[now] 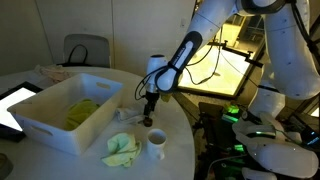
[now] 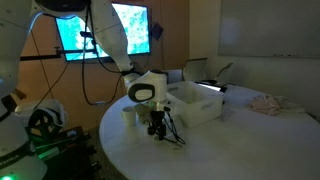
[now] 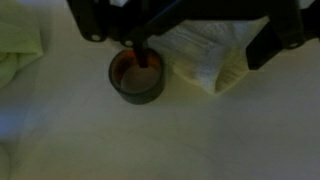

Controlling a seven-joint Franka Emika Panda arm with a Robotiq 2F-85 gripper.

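Note:
My gripper is open, low over the table, with its fingers wide apart. In the wrist view a small dark round cup (image 3: 137,92) sits under the left finger, whose tip overlaps the cup's far rim; whether it reaches inside, I cannot tell. A pale crumpled cloth (image 3: 205,60) lies between and below the fingers. In exterior view 1 the gripper (image 1: 148,100) is above and just behind the dark cup (image 1: 148,122). A light green cloth (image 1: 122,150) lies to the left of it.
A white mug (image 1: 156,148) stands close to the dark cup. A large white box (image 1: 52,138) with a green item (image 1: 80,113) inside stands on the left side of the table. Bare table shows around the green cloth and mug. A pinkish cloth (image 2: 266,103) lies farther off.

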